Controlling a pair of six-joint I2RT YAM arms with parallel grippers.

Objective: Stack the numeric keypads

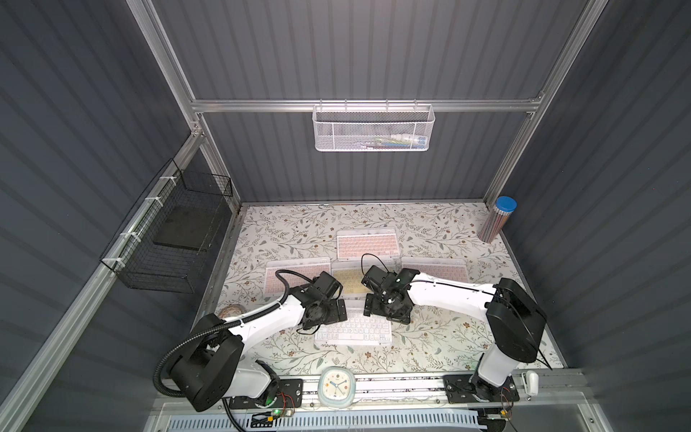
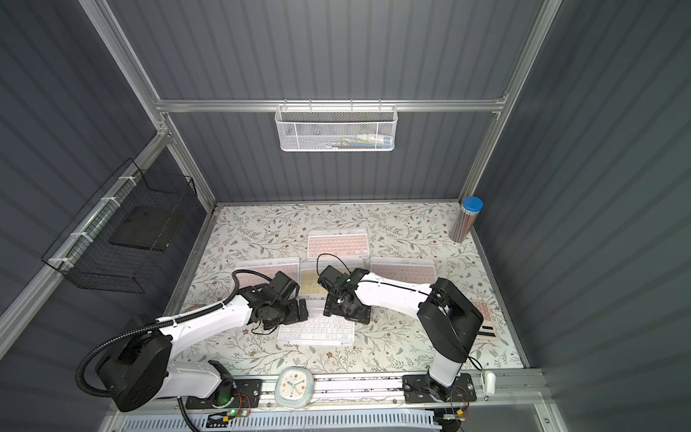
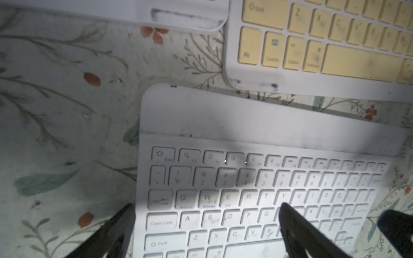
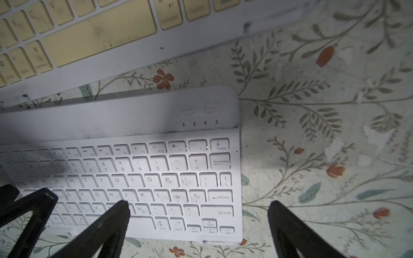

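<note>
In the middle front of the table lies a white keyboard (image 1: 354, 332). Behind it is a yellow-keyed keyboard (image 1: 350, 281), partly covered by my right arm. Pink-keyed keyboards lie at the back (image 1: 367, 244), left (image 1: 279, 282) and right (image 1: 447, 270). My left gripper is open above the white keyboard's left part, one finger (image 3: 114, 232) near its left edge. Also open, my right gripper hovers over that keyboard's right end, its fingers either side of the right edge. Neither gripper has anything between its fingers.
A blue-lidded tube (image 1: 497, 219) stands at the back right, and a round clock (image 1: 336, 386) sits at the front edge. A black wire basket (image 1: 176, 230) hangs on the left wall, a white one (image 1: 373, 128) at the back. A pink object with black stripes lies front right, partly hidden by my right arm.
</note>
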